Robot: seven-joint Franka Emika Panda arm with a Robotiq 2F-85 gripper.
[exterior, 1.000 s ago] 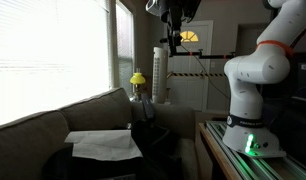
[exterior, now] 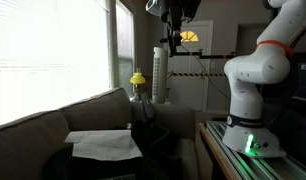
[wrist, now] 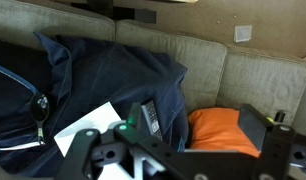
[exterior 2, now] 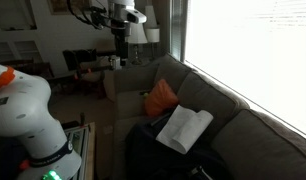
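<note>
High above the couch hangs my gripper [exterior: 174, 48], its fingers apart and empty in the wrist view. Below it in that view lies a dark blue garment [wrist: 81, 82] spread on the grey couch [wrist: 198, 55]. A dark remote with small buttons [wrist: 151, 117] rests on the garment. Left of the remote is a white sheet [wrist: 71, 135], partly hidden by a finger; whether it is paper or cloth I cannot tell. An orange cushion [wrist: 215, 127] sits to the right, partly behind the other finger. In exterior view 2 the white sheet [exterior 2: 184, 128] lies on the dark heap.
A black bag or garment with a zipper [wrist: 15, 105] lies at the left in the wrist view. The couch backrest [exterior: 33, 140] runs along the window side. A wooden table edge [exterior: 225, 157] borders the arm's base. Open air surrounds the gripper.
</note>
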